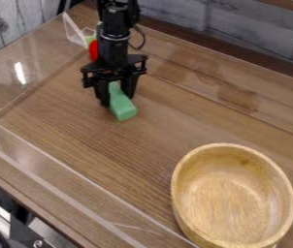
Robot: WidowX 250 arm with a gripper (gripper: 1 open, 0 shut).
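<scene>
The black gripper (115, 89) at the upper middle of the camera view is shut on a green object (120, 106), which hangs tilted below its fingers over the wooden table (97, 165). A red object (93, 48) sits behind the arm at the back, partly hidden by it, near a clear, light-coloured item at the top left.
A large tan bowl (234, 194) fills the lower right. The middle and left of the table are bare. Wall edges run along the top left and top right, and the table's edge shows at the lower left.
</scene>
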